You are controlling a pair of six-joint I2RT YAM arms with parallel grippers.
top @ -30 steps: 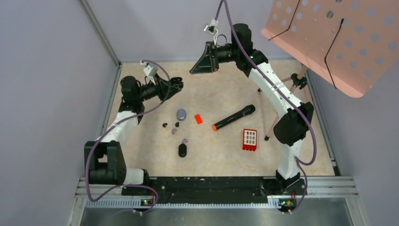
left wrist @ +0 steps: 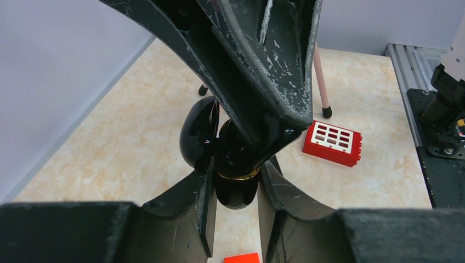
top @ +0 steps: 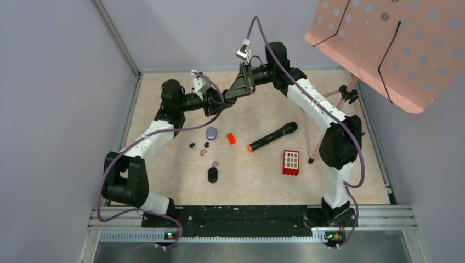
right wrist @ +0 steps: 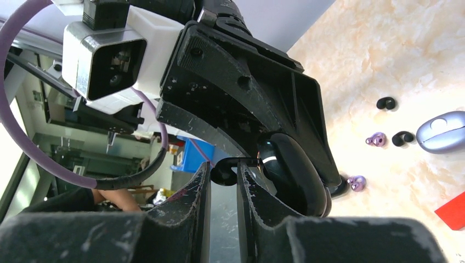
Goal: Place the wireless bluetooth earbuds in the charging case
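Note:
High over the table's back part, my two grippers meet. My left gripper is shut on an opened black charging case [left wrist: 237,194], whose rounded lid [left wrist: 196,134] stands up at the left in the left wrist view. From above, my right gripper reaches into the case. Between its fingertips is one rounded end of a small black earbud [right wrist: 222,173]; the thin bow runs towards the case lid [right wrist: 290,172]. Right fingers [left wrist: 268,123] cover much of the case's inside in the left wrist view, so the earbud's seating cannot be told.
Black earbuds [top: 207,144], lilac earbuds [top: 203,153], a grey-blue oval case [top: 211,133], a black oval case [top: 213,175] and a red block [top: 231,138] lie below. A microphone [top: 272,136] and a red keypad-like object [top: 291,162] are further right. Front table centre is clear.
Since a second ago, my left gripper has moved right with the case, and my right gripper has come down to meet it.

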